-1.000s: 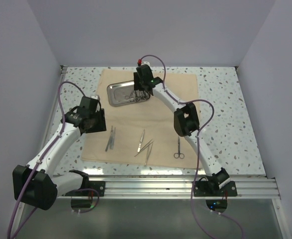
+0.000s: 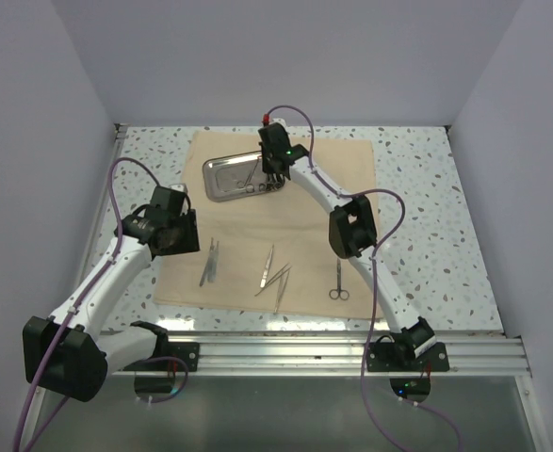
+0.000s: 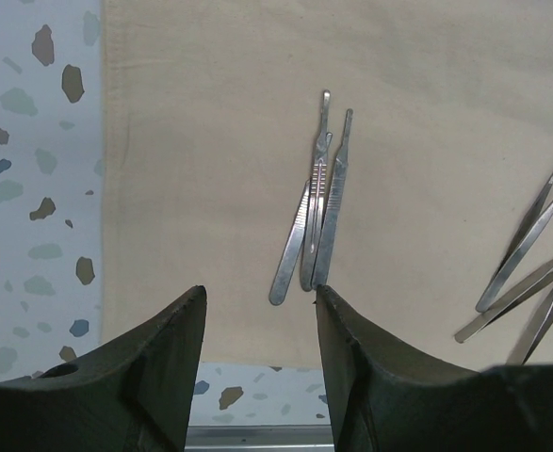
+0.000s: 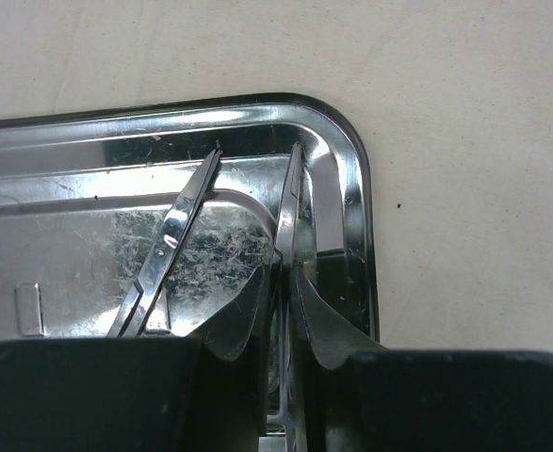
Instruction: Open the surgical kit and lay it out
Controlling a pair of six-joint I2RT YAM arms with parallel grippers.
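A steel tray (image 2: 229, 192) lies at the back of the beige cloth, holding scissor-like instruments (image 4: 172, 235). My right gripper is over the tray's right end, fingers close together around an upright-lying steel instrument (image 4: 289, 198); whether they grip it I cannot tell. My left gripper stands open above the front-left of the cloth (image 3: 182, 188), with several scalpel handles (image 3: 291, 240) beyond its fingers. Tweezers (image 3: 521, 245) lie crossed at the cloth's front middle, and one pair of scissors (image 2: 338, 288) lies at front right.
The speckled table (image 2: 446, 226) is clear at the right. The middle of the cloth between tray and laid-out instruments is bare. Grey walls border the back and both sides.
My right gripper has shifted only slightly around the tray's right end. The left arm has moved very slightly toward the front since about a second ago.
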